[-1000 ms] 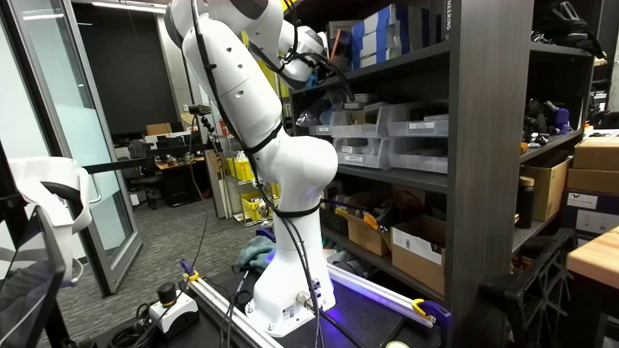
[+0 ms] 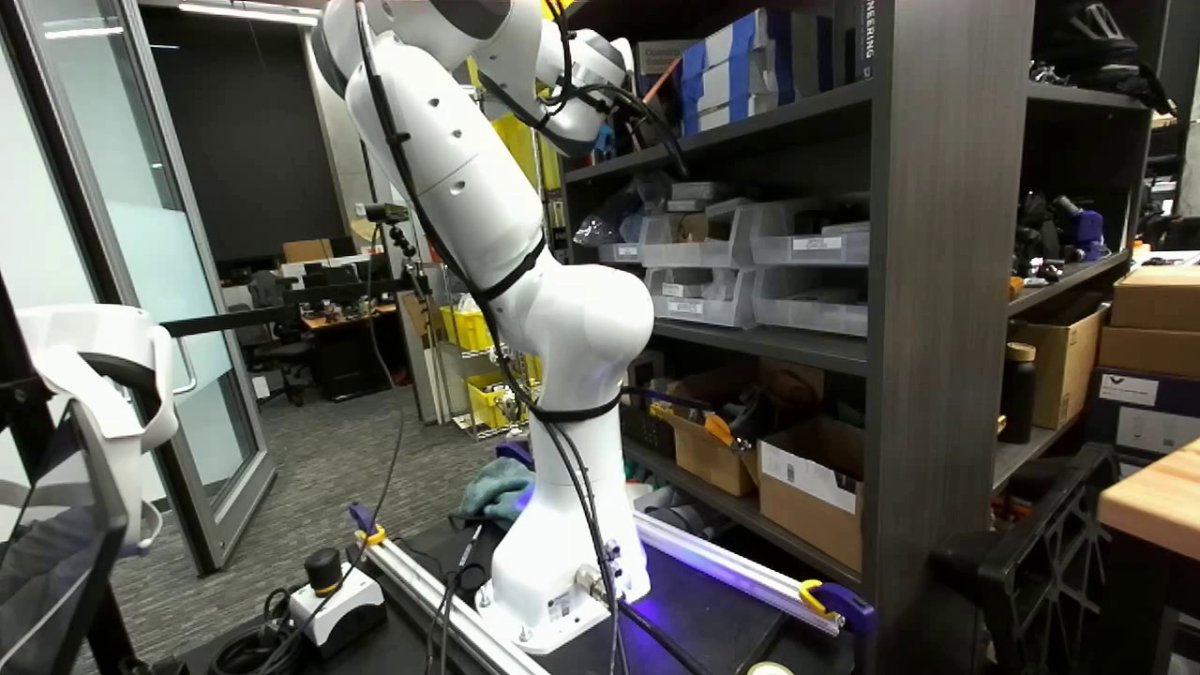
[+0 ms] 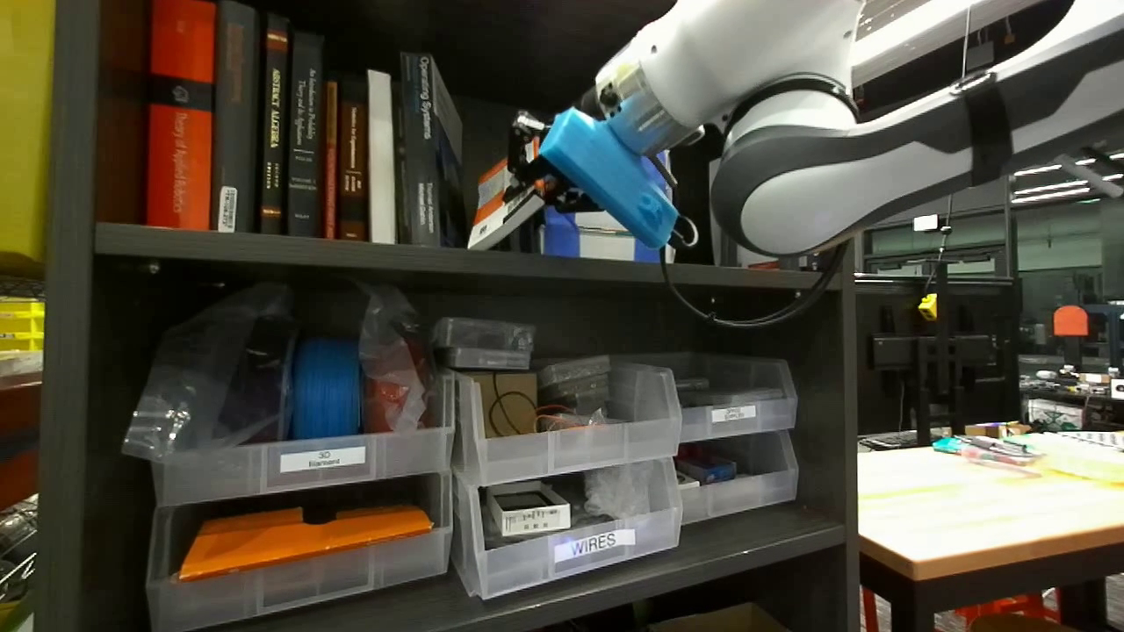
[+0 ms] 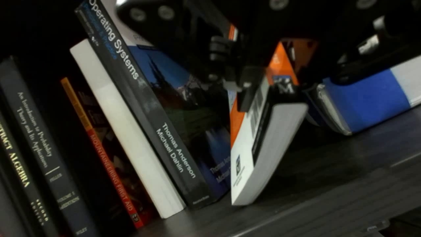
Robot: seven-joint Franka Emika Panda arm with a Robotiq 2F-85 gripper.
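An orange, white and black book (image 4: 245, 158) leans at a slant, its lower corner at or just above the upper shelf. My gripper is shut on its upper part, with one dark finger (image 4: 249, 89) against the cover; the far finger is mostly hidden. In the second exterior view the same book (image 3: 491, 202) tilts beside the blue-cased gripper (image 3: 535, 174). Left of it stands the Operating Systems book (image 4: 148, 106), next to a white book (image 4: 126, 126). From the first exterior view, the arm and shelf hide the fingers.
More books, such as a red one (image 3: 181, 116), fill the left of the upper shelf (image 3: 316, 248). Blue-and-white boxes (image 4: 367, 100) stand right of the held book. Bare shelf shows in front of them. Clear bins (image 3: 569, 448) sit below.
The upper arm has shifted slightly left in the first exterior view. A thin orange edge behind the wrist now slants more than before.
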